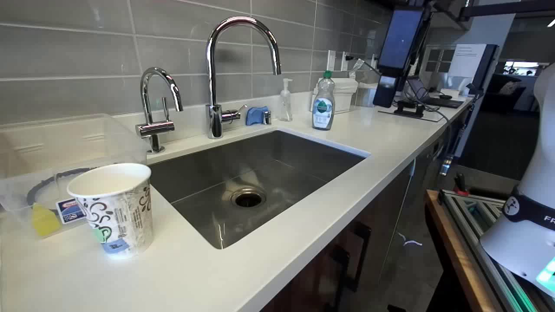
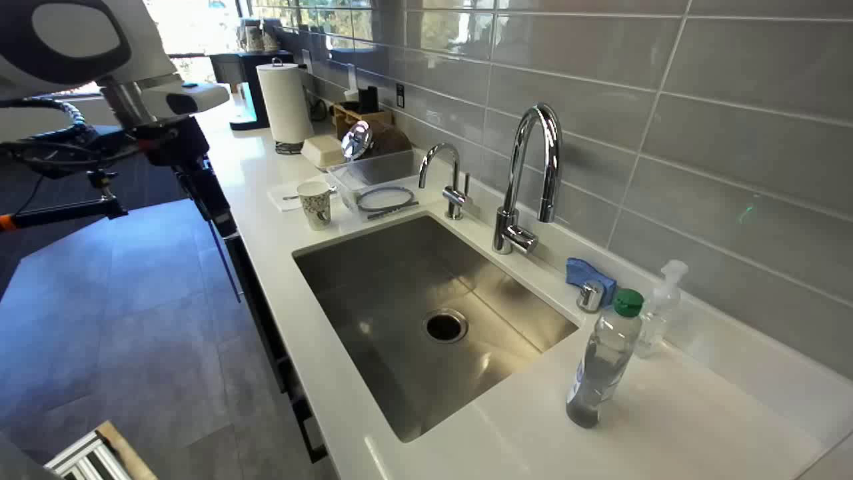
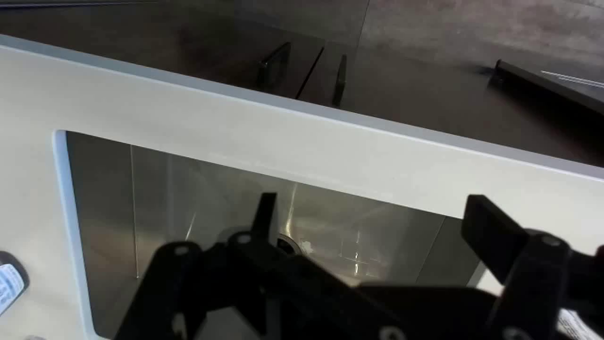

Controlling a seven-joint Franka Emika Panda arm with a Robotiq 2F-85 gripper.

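My gripper is open in the wrist view, its two dark fingers wide apart and nothing between them. Below it lie the steel sink (image 3: 187, 170) and the white counter edge. In exterior view 2 the arm reaches in from the upper left, its dark gripper end (image 2: 212, 192) near the counter's front edge; the fingertips are hard to make out there. A patterned paper cup (image 1: 112, 213) stands upright on the counter left of the sink in exterior view 1. Across the sink, a green-capped soap bottle (image 1: 323, 104) stands upright. The sink basin looks empty.
Two chrome faucets, one tall (image 1: 210, 78) and one short (image 1: 148, 104), rise behind the sink. A clear bin (image 1: 57, 135) holding a cable sits behind the cup. A blue sponge (image 2: 588, 275) and a pump bottle (image 2: 660, 312) are near the wall. The front counter strip is clear.
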